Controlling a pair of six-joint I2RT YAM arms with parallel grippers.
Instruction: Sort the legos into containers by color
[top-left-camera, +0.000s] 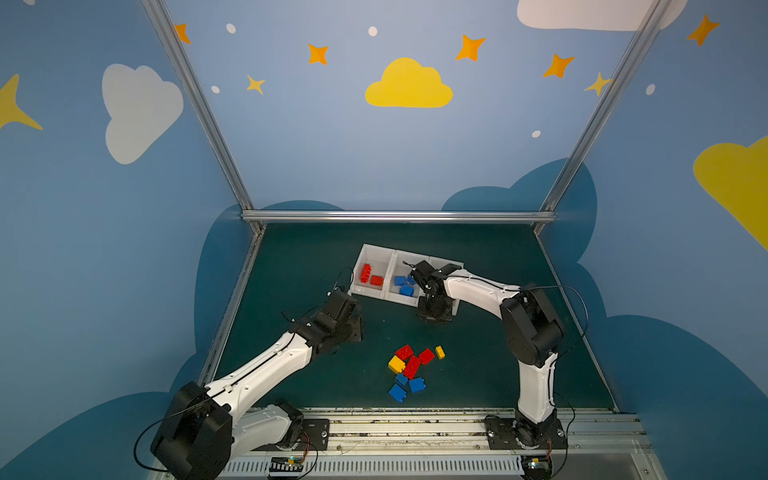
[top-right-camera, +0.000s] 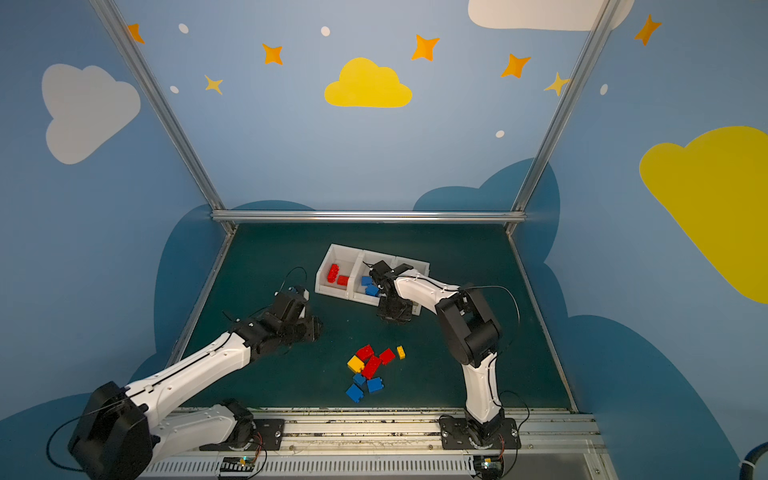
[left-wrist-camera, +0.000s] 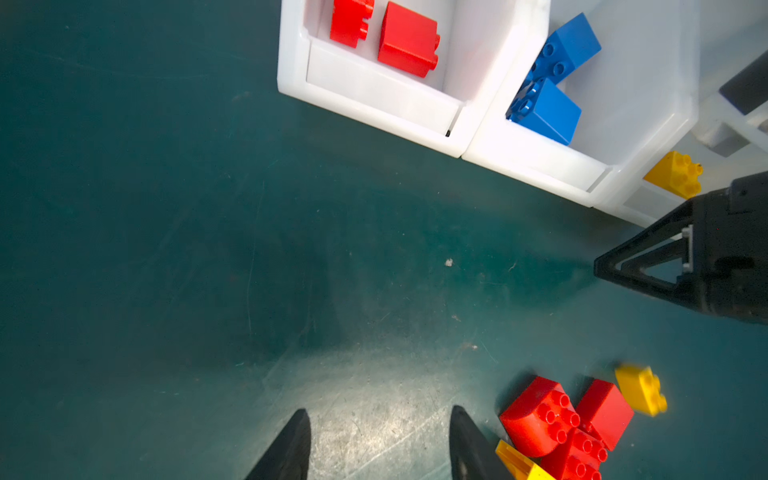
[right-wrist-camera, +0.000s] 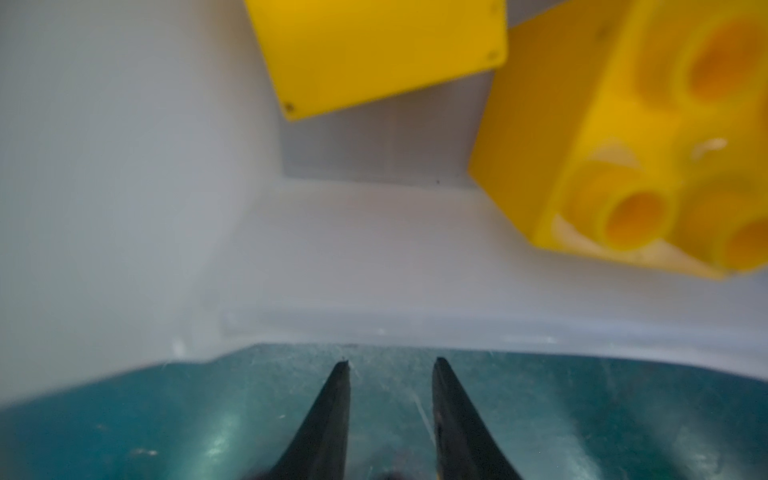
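Observation:
In the right wrist view, my right gripper points past the near wall of the right compartment. Its fingers stand a small gap apart, with green table visible between them. Two yellow bricks lie inside that compartment. My left gripper is open and empty over bare table, left of the loose bricks. On the table lie red bricks, a yellow brick, a small yellow brick and blue bricks. Red bricks occupy the left compartment; blue bricks occupy the middle one.
A row of white containers spans the middle of the table. The right arm covers much of its right end. Bare green table extends to the left of the containers and around the loose pile.

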